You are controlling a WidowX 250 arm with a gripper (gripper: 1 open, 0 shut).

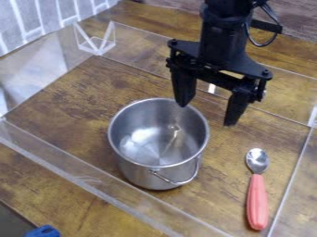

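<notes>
The black gripper [209, 105] is raised over the back right rim of a steel pot [136, 148], its two fingers spread wide with nothing seen between them. The pot stands upright, with a wire handle at its front, and a small shiny bit shows inside it. To the right of the pot lies a spoon [258, 199] with a pink handle and a metal bowl, apart from the gripper.
The wooden surface [69, 102] is bordered by clear plastic walls and is free to the left of the pot. A blue object [41, 231] sits at the bottom left corner. A white grille is at the top left.
</notes>
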